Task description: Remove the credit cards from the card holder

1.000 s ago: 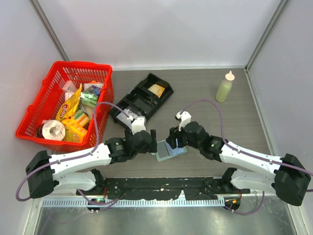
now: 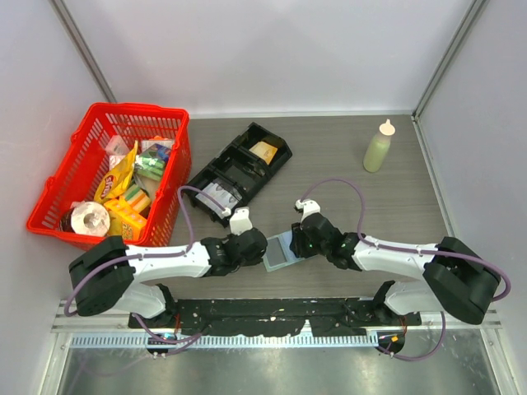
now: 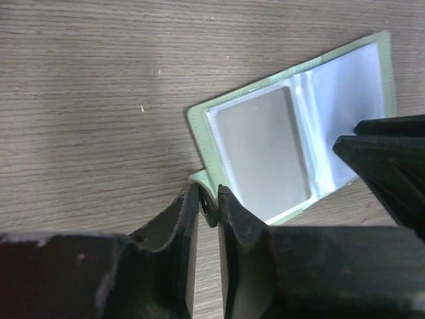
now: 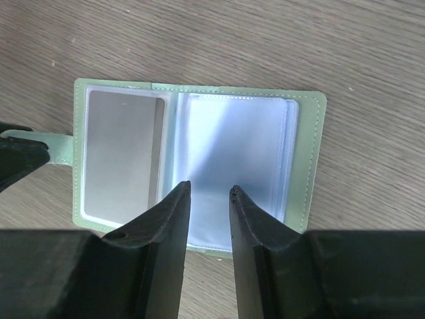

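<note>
The pale green card holder (image 2: pixel 284 250) lies spread open on the table between my two grippers. Its left side shows a grey panel (image 4: pixel 119 153); clear, bluish plastic sleeves (image 4: pixel 232 153) cover the right side. A short green tab (image 3: pixel 200 178) sticks out from the left edge, and my left gripper has its fingertips close together around it. Over the plastic sleeves stands my right gripper, its fingertips slightly apart with smooth plastic showing in the gap. Whether they pinch any of it cannot be made out.
A red basket (image 2: pixel 173 119) of packets and rolls stands at the left. Behind the holder lies a black divided tray (image 2: pixel 244 169), and a green bottle (image 2: pixel 377 151) is at the back right. Bare table surrounds the holder.
My left gripper has come right and down onto the holder's tab, and its fingers have closed in. The right gripper has moved down over the plastic sleeves.
</note>
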